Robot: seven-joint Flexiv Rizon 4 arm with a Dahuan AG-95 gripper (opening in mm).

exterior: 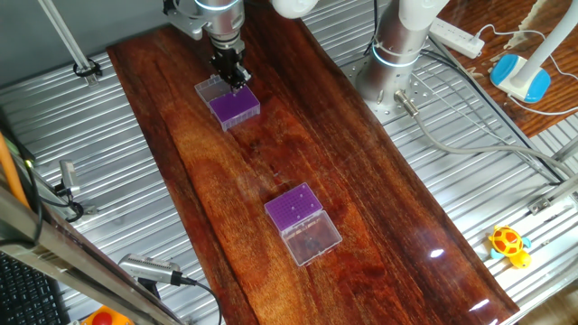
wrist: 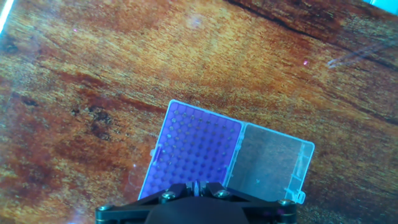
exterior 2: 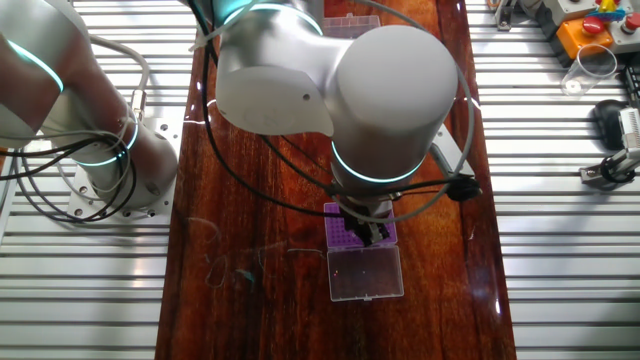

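A clear box with a purple perforated rack (exterior: 234,105) stands near the far end of the wooden board, its transparent lid (exterior 2: 365,273) folded open. Just above this rack is my gripper (exterior: 240,83), pointing down. In the wrist view the gripper has its fingers drawn close together over the rack's near edge (wrist: 193,146); whether something thin sits between them is too small to tell. A second open box with a purple rack (exterior: 293,208) lies mid-board, a few pale dots in its holes and its clear lid (exterior: 312,238) flat beside it.
The wooden board (exterior: 379,217) is bare around and between both boxes. My arm's base (exterior: 384,77) stands by its right edge. A toy turtle (exterior: 508,242) lies off the board at the right, and a camera (exterior: 152,269) is at the lower left.
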